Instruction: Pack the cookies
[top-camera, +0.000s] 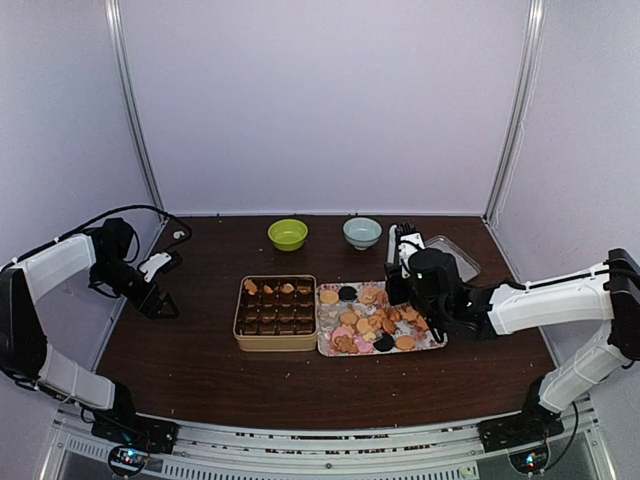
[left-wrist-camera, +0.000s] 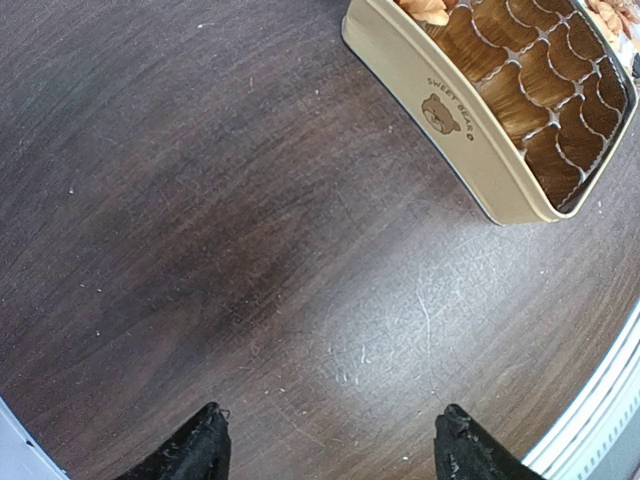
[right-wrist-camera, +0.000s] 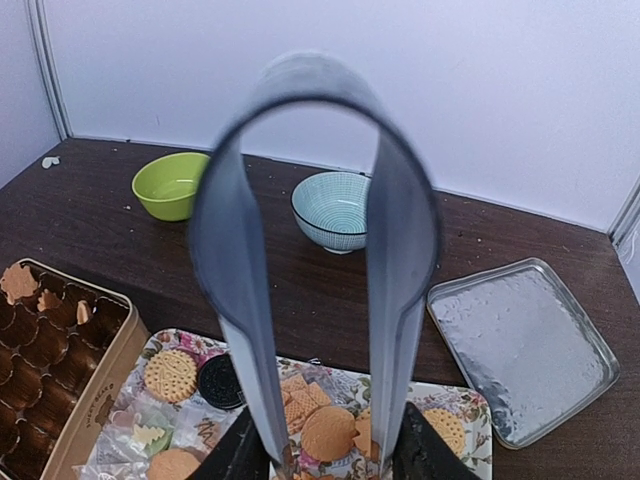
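A beige cookie tin (top-camera: 275, 340) with a divided brown insert sits at the table's middle, a few small cookies in its back cells. Right of it lies a floral tray (top-camera: 330, 345) covered with assorted cookies. My right gripper is over this tray, a white tong-like tool (right-wrist-camera: 395, 300) upright between its fingers; whether the fingers are closed on it is hard to tell. My left gripper stands open above bare table left of the tin (left-wrist-camera: 490, 180), nothing between its fingers.
A green bowl (top-camera: 287, 234) and a pale blue bowl (top-camera: 362, 232) stand at the back. A metal tray (right-wrist-camera: 520, 350) lies at the back right. The left and front of the table are clear.
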